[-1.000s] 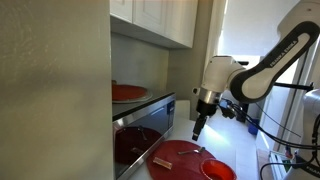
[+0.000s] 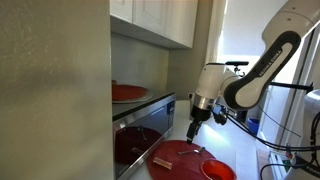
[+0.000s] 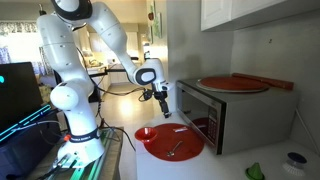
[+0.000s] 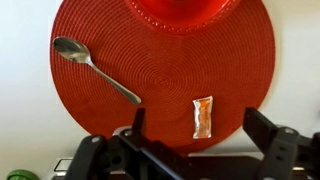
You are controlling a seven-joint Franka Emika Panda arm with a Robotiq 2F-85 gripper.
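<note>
My gripper hangs over the red round placemat (image 4: 165, 75), its fingers wide apart and nothing held between them. Below, in the wrist view, a small orange and white packet (image 4: 203, 117) lies flat on the mat, within the gap between the fingers as seen from above. A metal spoon (image 4: 97, 68) rests on the mat to the left. At the top edge of that view sits a red bowl (image 4: 185, 8), partly cut off. In exterior view 2 the bowl (image 3: 147, 134) stands at the mat's edge, with the spoon (image 3: 174, 149) near the mat's middle.
A microwave oven (image 3: 207, 112) stands beside the mat, carrying another red round mat (image 3: 232, 84) on top. A green object (image 3: 255, 172) and a dark-topped white jar (image 3: 295, 162) are at the right of exterior view 2. White counter around the mat is mostly clear.
The gripper has come slightly lower over the mat, with the arm shifting a little. The objects on the mat have not visibly moved.
</note>
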